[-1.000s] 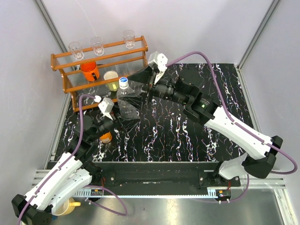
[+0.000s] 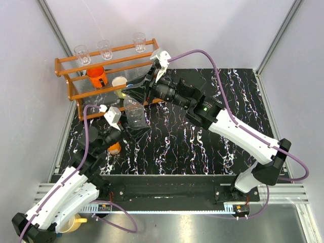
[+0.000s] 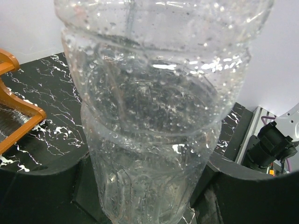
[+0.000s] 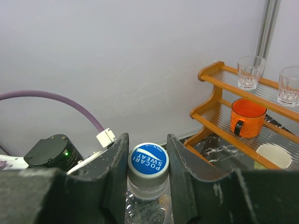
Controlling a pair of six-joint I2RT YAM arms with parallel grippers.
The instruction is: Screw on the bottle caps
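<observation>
My left gripper (image 2: 135, 132) is shut on the lower part of a clear plastic bottle (image 2: 135, 114), which stands nearly upright above the dark table. In the left wrist view the bottle (image 3: 154, 93) fills the middle, its ribbed wall dotted with droplets, the fingers on both sides low down. At the bottle's top, my right gripper is shut on the white cap with a blue printed top (image 4: 149, 159), one finger against each side. The cap sits over the bottle's neck; how far its thread is engaged cannot be seen. From above, the right fingers mostly cover it.
Close behind the bottle stands a wooden rack (image 2: 109, 62) with several glasses, an orange mug (image 2: 96, 77) and a pale yellow cup (image 2: 120, 86). Another orange item (image 2: 115, 148) lies beside the left arm. The marbled table's right side is free.
The left arm and bottle have hardly moved.
</observation>
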